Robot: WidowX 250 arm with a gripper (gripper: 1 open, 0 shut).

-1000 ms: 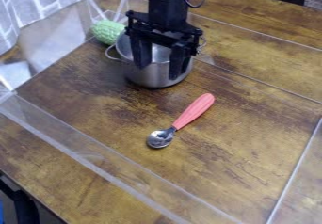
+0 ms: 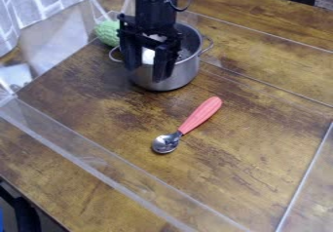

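Observation:
My black gripper (image 2: 146, 56) reaches down from the top over a steel pot (image 2: 176, 75) with wire handles, its fingers hanging at the pot's near side and partly hiding it; I cannot tell whether anything is between them. A spoon with a pink handle (image 2: 200, 114) and a metal bowl end lies on the wooden table in front of the pot.
A pale green knobbly object (image 2: 105, 30) sits behind the pot to the left. Clear plastic walls line the left and right edges. The wooden table (image 2: 260, 70) is otherwise bare to the right and in front.
My gripper has turned and shifted left, toward the front-left of the pot. The spoon has not moved.

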